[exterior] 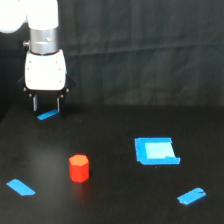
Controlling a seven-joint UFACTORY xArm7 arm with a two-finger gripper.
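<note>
My gripper [47, 103] points down at the left rear, its two fingers spread well apart, with nothing visible between them. A small red block [79, 168], six-sided on top, stands on the black table nearer the front. To its right and farther back lies a blue square [143, 155] with a white patch [159, 150] in its middle. Clear table separates the gripper from both the block and the square.
Blue strips mark the table: one [48, 115] just below the gripper, one [20, 187] at the front left and another [191, 196] at the front right. A dark curtain [145, 50] closes off the back. Most of the tabletop is bare.
</note>
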